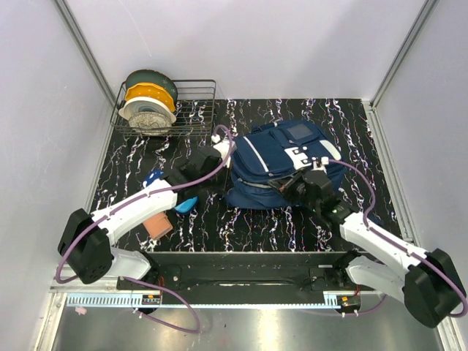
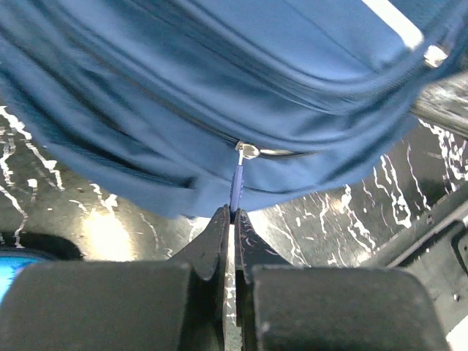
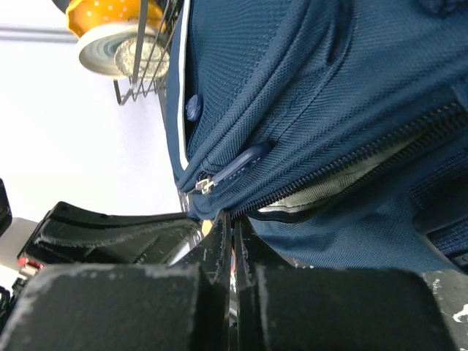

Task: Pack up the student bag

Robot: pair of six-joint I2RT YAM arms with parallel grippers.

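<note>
The dark blue bag [image 1: 285,157] lies on the right half of the counter, its front zip [image 3: 351,175] partly open with a pale lining showing. Along the bag's front, my left gripper is shut on a purple-blue zip pull [image 2: 236,186] hanging from a metal slider [image 2: 248,151]. My right gripper is shut farther right along the same front. Its fingertips rest at the fabric edge by the zip; whether they pinch anything is hidden. Another pull [image 3: 245,159] hangs from a separate zip above them.
A wire rack [image 1: 194,110] with several dishes stands at the back left. Left of the bag, partly behind my left arm, lie a blue item [image 1: 186,205], a blue-and-white item [image 1: 152,177] and an orange-brown flat item [image 1: 157,225]. Bare counter [image 1: 248,230] runs along the front.
</note>
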